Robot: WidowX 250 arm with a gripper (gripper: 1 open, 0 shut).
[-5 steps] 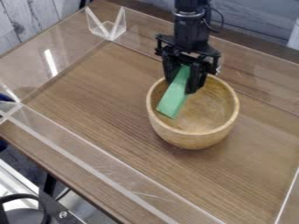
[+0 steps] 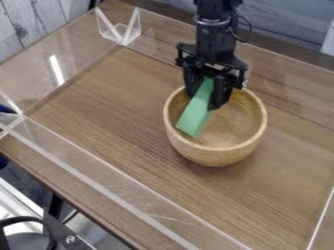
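Observation:
A tan round bowl [image 2: 225, 139] stands on the wooden table [image 2: 98, 127], right of the middle. Inside it a green elongated object [image 2: 196, 113] lies tilted, its upper end held up at my black gripper [image 2: 209, 80], which hangs over the bowl's back part. The gripper looks shut on that green object, though the fingertips are partly hidden by the dark gripper body.
A clear folded plastic piece [image 2: 117, 27] sits at the back left. A black cable [image 2: 26, 225] lies at the lower left corner. The table left of and in front of the bowl is clear.
The gripper and green object have shifted very slightly within the bowl; otherwise little differs.

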